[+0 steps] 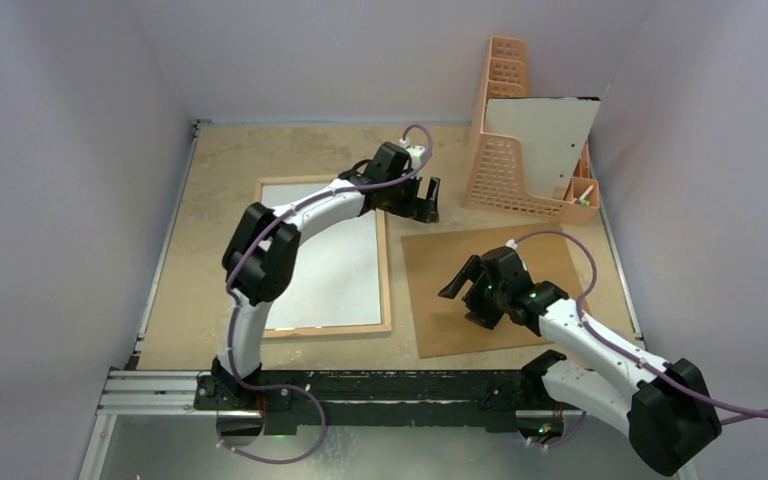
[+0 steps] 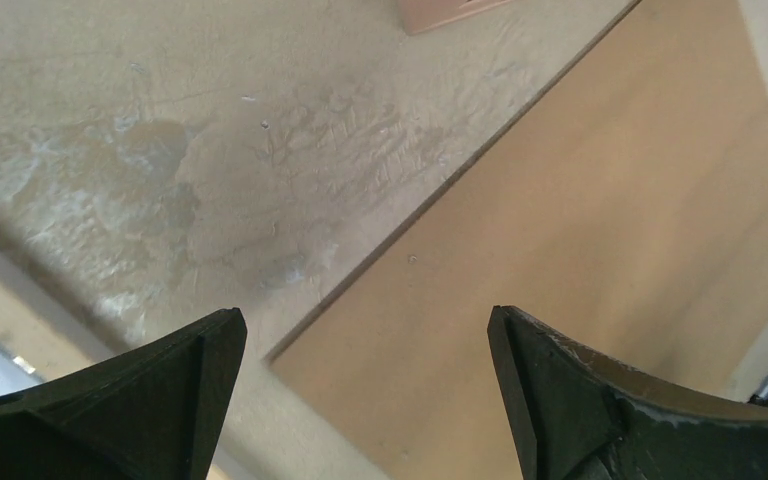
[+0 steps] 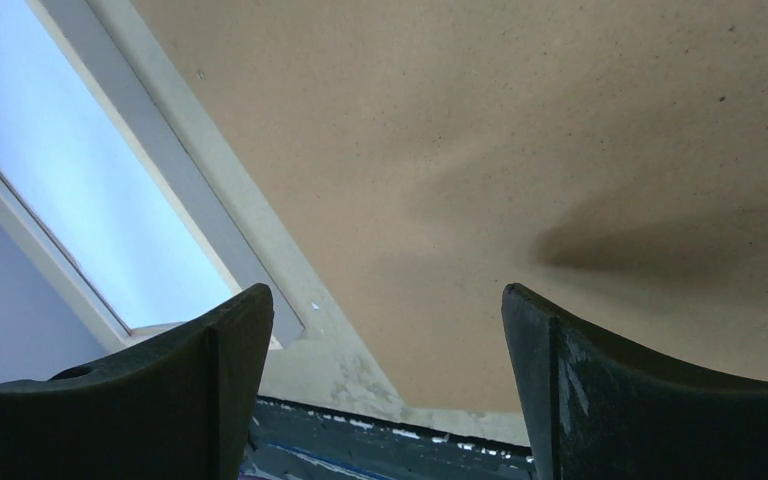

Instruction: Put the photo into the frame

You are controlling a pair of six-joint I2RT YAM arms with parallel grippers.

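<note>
A wooden frame [image 1: 384,275] with a white surface inside lies flat on the left half of the table. To its right is a flat brown board [image 1: 435,300]; its corner and edges show in the left wrist view. The photo cannot be made out for certain; a white sheet [image 1: 535,140] stands upright in the orange rack. My left gripper [image 1: 430,200] is open, beyond the frame's far right corner and near the board's far left corner, nothing between its fingers. Over the board, my right gripper [image 1: 468,300] is open and empty, its fingers [image 3: 545,370] apart above brown surface.
The orange rack [image 1: 495,165] stands at the back right, with small items in a side cup [image 1: 582,195]. Bare table [image 1: 225,150] shows at the back left and in a strip between frame and board. Walls enclose the sides and back.
</note>
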